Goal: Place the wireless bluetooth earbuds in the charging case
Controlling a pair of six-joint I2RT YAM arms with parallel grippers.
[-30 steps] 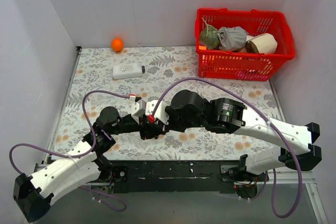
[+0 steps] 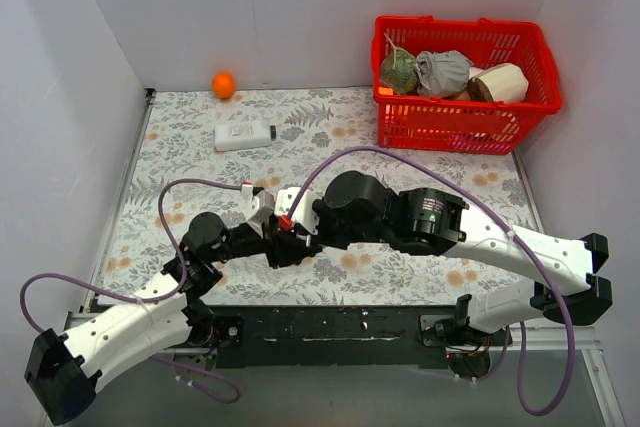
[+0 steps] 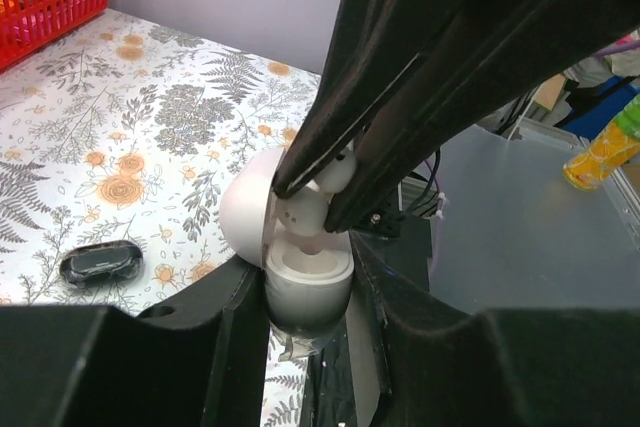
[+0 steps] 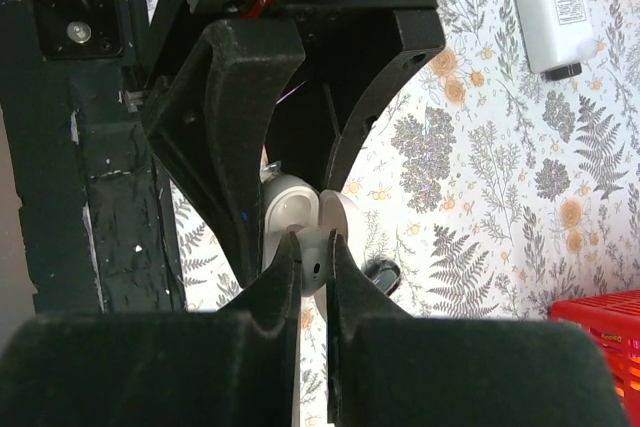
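The white charging case (image 3: 310, 292) sits in my left gripper, shut on its sides. Its rounded lid (image 3: 247, 209) stands open, and an empty-looking socket faces up in the left wrist view. A white earbud (image 4: 315, 259) is pinched between the fingertips of my right gripper. The earbud is right at the case's opening; whether it touches the case I cannot tell. Another white rounded piece (image 3: 338, 172) shows between the right fingers. From the top view, the two grippers meet over the table's front part and hide case and earbud.
On the table lie a small black glossy object (image 3: 101, 264) and a white bottle (image 2: 244, 135). An orange ball (image 2: 223, 85) rests at the back wall. A red basket (image 2: 470, 132) with several items stands at the back right.
Both arms stay almost in place, the grippers still close together. The left arm has shifted very slightly.
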